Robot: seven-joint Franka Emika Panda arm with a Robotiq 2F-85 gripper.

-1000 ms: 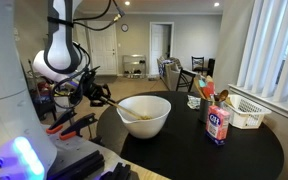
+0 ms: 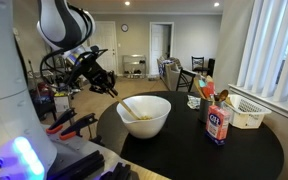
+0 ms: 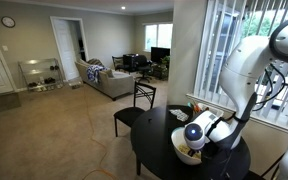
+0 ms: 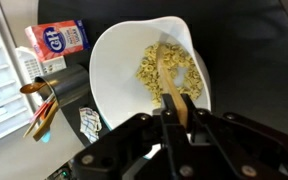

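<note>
A large white bowl (image 2: 154,122) stands on the dark round table, with loose tan, grain-like bits (image 4: 154,72) on its bottom in the wrist view. My gripper is shut on a wooden stick-like utensil (image 4: 172,88), which slants down into the bowl. In the first exterior view, the gripper (image 2: 113,92) is just left of the bowl's rim, and the utensil (image 2: 130,108) runs from it over that rim. The utensil's far end lies among the bits; its exact shape there is hard to tell.
On the dark table (image 2: 199,155), a red and white package (image 2: 217,122) stands right of the bowl. Behind it are a utensil holder (image 2: 205,108) with several utensils and a white basket (image 2: 246,113). The table's front right is clear.
The arm's wrist part has risen and its tilt has changed. The utensil has stayed in the gripper and now stands steeper against the bowl's rim. The bowl has stayed put.
</note>
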